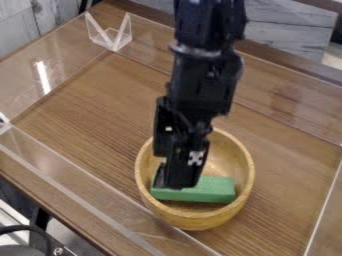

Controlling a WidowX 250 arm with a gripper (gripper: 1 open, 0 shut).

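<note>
A yellow round bowl (230, 214) sits on the wooden table at the lower middle. In it lies a green rectangular block (213, 192). My black gripper (179, 160) hangs low over the bowl, just above the left end of the block, its dark fingers partly covering the bowl's back. It stands open; I see nothing held between its fingers, though the dark shapes blur together.
A clear plastic holder (110, 30) stands at the back left. The wooden table (74, 120) is largely clear left and right of the bowl. Dark cables show at the lower left edge.
</note>
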